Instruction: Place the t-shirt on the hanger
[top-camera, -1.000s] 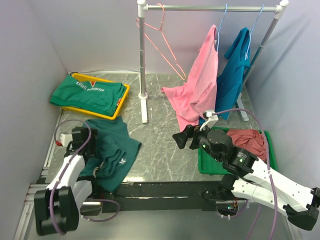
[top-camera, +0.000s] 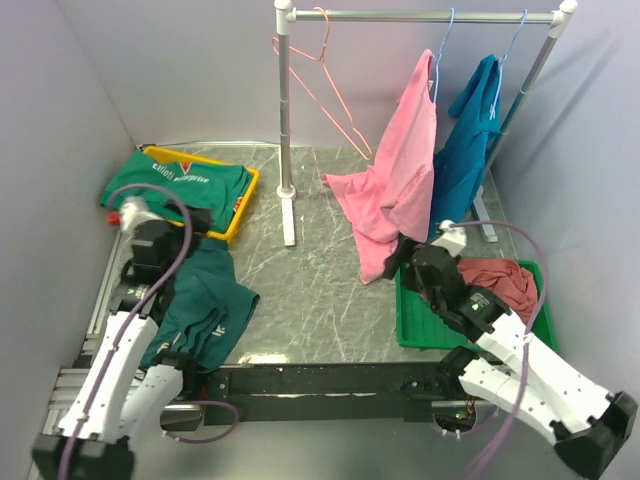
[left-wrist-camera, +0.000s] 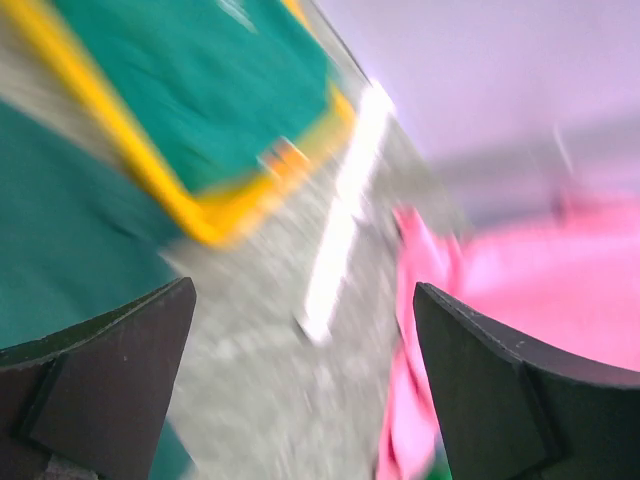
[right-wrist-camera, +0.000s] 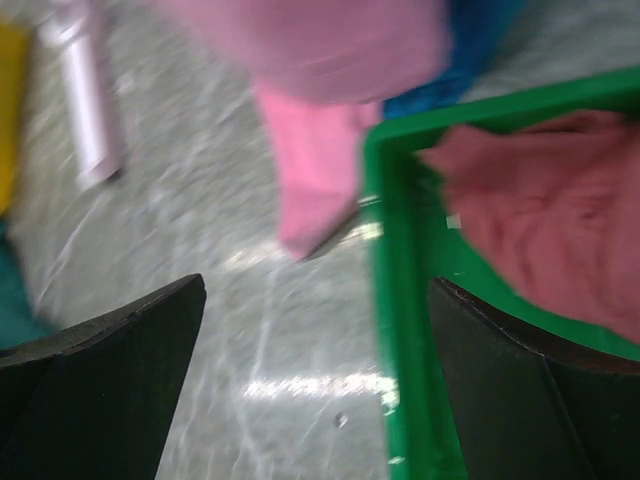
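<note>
A dark green t-shirt (top-camera: 210, 305) lies rumpled on the floor at the left front. Above it, near the yellow tray's front corner, my left gripper (top-camera: 200, 218) is raised; in the left wrist view its fingers (left-wrist-camera: 120, 375) stand wide apart with only blurred background between. The orange hanger (top-camera: 345, 105) hangs bare at the left of the rail. A pink shirt (top-camera: 400, 170) and a blue shirt (top-camera: 468, 140) hang on blue hangers to the right. My right gripper (top-camera: 398, 262), open and empty, is by the pink shirt's lower hem, above the green tray's left edge.
The yellow tray (top-camera: 236, 218) at the back left holds a folded green shirt (top-camera: 180, 190) with white lettering. A green tray (top-camera: 412, 325) with reddish cloth (top-camera: 500, 280) sits at the right front. Rack post (top-camera: 286, 140) and foot (top-camera: 289, 220) stand mid-back; the centre floor is clear.
My left gripper rose and moved back. The green shirt slid left. My right gripper turned and moved slightly to the right.
</note>
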